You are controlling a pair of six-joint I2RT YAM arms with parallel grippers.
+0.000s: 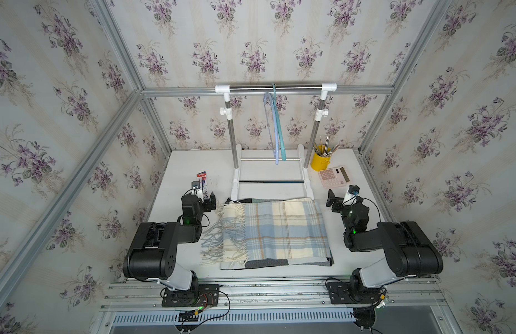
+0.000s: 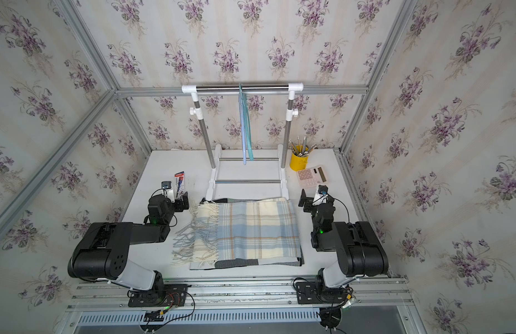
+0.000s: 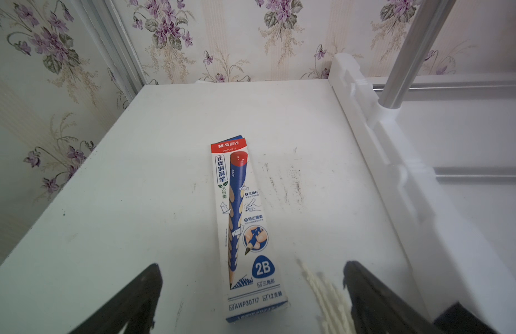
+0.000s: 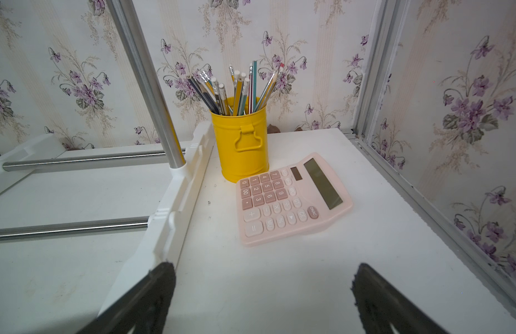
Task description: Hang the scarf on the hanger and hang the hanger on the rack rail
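Observation:
A plaid scarf [image 1: 285, 229] in cream, light blue and tan lies folded flat at the front middle of the table, its fringe [image 1: 213, 247] spread to the left. Two hangers, one lavender [image 2: 243, 125] and one teal [image 2: 248, 128], hang edge-on from the rack's top bar [image 1: 252, 88]. My left gripper stands open to the left of the scarf, empty; fringe strands show near its right finger. To the scarf's right my right gripper is open too, nothing between its fingers.
The rack's white base [image 1: 235, 183] stands behind the scarf. A pencil box [image 3: 247, 233] lies ahead of the left gripper. Ahead of the right one are a pink calculator [image 4: 294, 197] and a yellow pot [image 4: 241, 144] of pencils and brushes. Dark cloth [image 1: 291, 261] shows under the scarf.

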